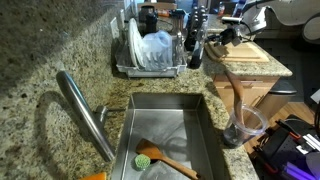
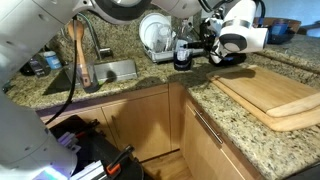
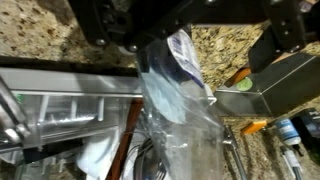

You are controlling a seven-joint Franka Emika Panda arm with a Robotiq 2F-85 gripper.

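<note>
At the far end of the counter in exterior view 1, my gripper hangs over the wooden cutting board. In exterior view 2 the gripper is small and dark, near a dark canister. Through the wrist view the dark gripper spans the top edge, open; nothing shows clearly gripped. Below it lies a clear, crinkled plastic item, whose contact with the fingers I cannot tell. Forks and spoons show beside it. The cutting board rests on the counter, partly behind the arm.
A dish rack holds plates beside the sink. A wooden spoon and a green sponge lie in the sink. A clear container with a wooden utensil stands at right. Counter fronting the rack is mostly clear.
</note>
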